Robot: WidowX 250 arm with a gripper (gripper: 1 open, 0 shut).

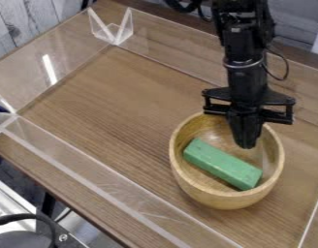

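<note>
My gripper [247, 126] is at the upper back rim of a round beige bowl [188, 188], its black body pointing down. The tips are dark and small, and I cannot make out anything held between them. A green rectangular block [221, 164] lies tilted diagonally inside the bowl, in front of and below the gripper.
The wooden table [90, 116] is largely clear to the left of the bowl. A small clear container [111, 24] stands at the back left. A black cable or part [32, 234] shows at the bottom left corner.
</note>
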